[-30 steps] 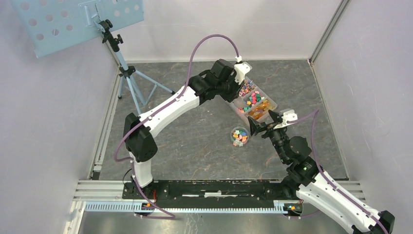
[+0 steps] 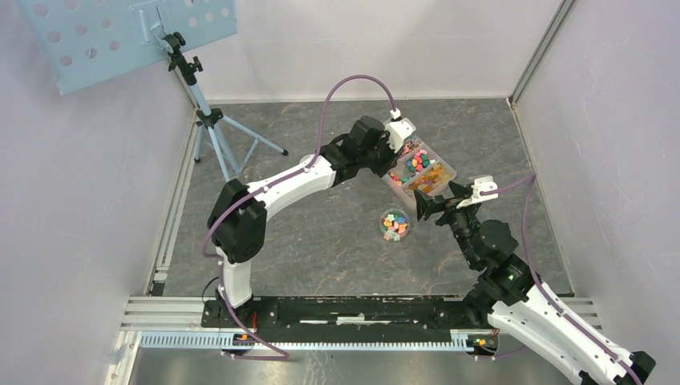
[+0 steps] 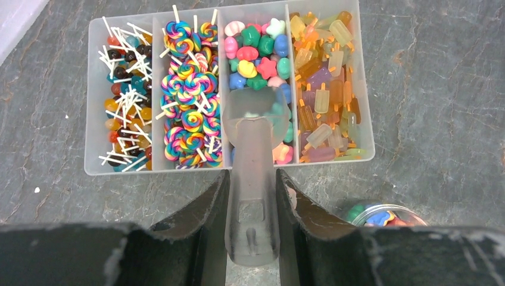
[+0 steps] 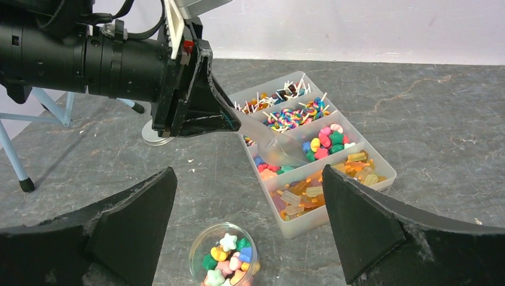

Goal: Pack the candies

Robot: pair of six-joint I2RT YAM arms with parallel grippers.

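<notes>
My left gripper is shut on a clear plastic scoop, whose bowl rests over the section of colourful animal- and star-shaped candies in the divided tray. The other sections hold ball lollipops, swirl lollipops and popsicle-shaped candies. A round clear jar with mixed shaped candies stands on the floor in front of the tray. My right gripper is open, with nothing between its fingers, beside the tray at lower right.
A blue tripod with a board stands at the back left. A round metal lid lies left of the tray, partly behind my left arm in the top view. The grey floor at the front left is clear.
My left arm has shifted down over the tray, and a little right and toward the back. My right arm has moved a little right.
</notes>
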